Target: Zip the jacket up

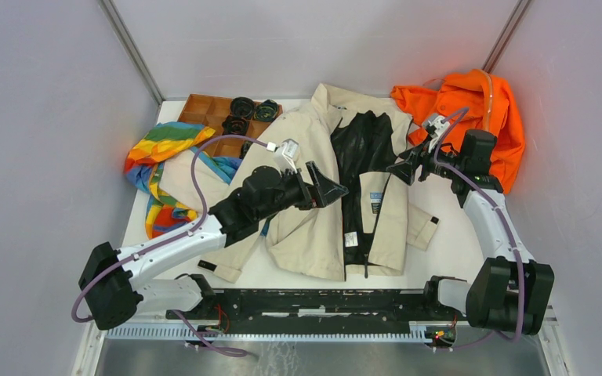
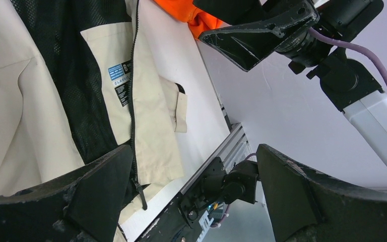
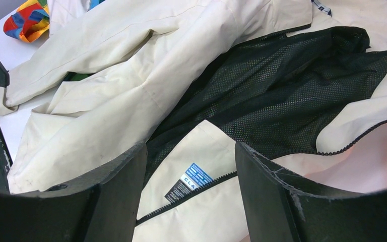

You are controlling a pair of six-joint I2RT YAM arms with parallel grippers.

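Note:
A cream jacket (image 1: 306, 235) lies spread on the white table, its front apart so that the black mesh lining (image 3: 282, 91) shows. Down the edge of the right-hand front panel runs a black zipper (image 2: 132, 96); its slider and pull (image 2: 139, 191) hang near the hem in the left wrist view. Over the jacket's middle hovers my left gripper (image 1: 331, 185), open, with nothing between its fingers. My right gripper (image 1: 402, 170) is above the right panel, its fingers (image 3: 112, 186) apart and empty. In the right wrist view the labelled inner pocket (image 3: 189, 176) shows between them.
An orange jacket (image 1: 470, 102) is heaped at the back right. Rainbow-coloured cloth (image 1: 165, 149) lies at the left, near a wooden tray (image 1: 201, 110) with dark round items. Bare table (image 1: 451, 243) shows right of the jacket.

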